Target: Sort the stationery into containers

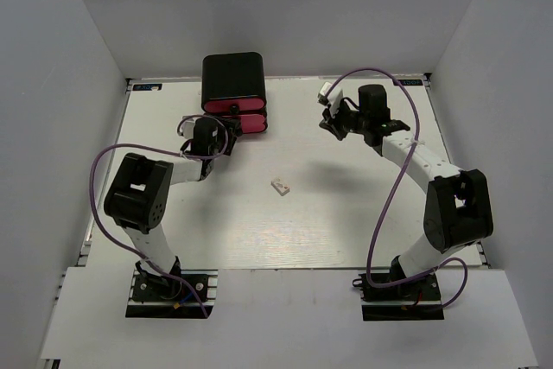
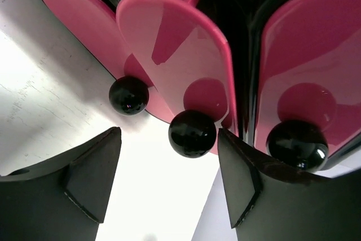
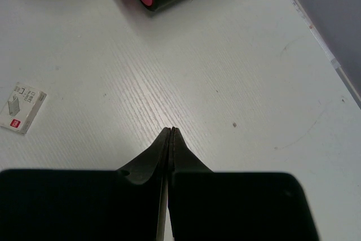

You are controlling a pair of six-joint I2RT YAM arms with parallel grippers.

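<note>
A black cabinet with pink drawers point(image 1: 233, 79) stands at the back left of the table. In the left wrist view, the middle drawer front point(image 2: 169, 43) carries a round black knob point(image 2: 192, 134). My left gripper is open, its fingers on either side of that knob; the right finger point(image 2: 234, 162) is very close to it, and whether they touch I cannot tell. A small white box point(image 1: 280, 187) with printing lies flat on the table's middle, seen also at the left of the right wrist view. Above bare table, my right gripper is shut, nothing visible between its fingertips.
Two further knobs, one on the lower drawer point(image 2: 128, 95) and one on the upper drawer point(image 2: 298, 145), flank the middle one closely. The white table point(image 1: 320, 231) is clear around the small box and to the right.
</note>
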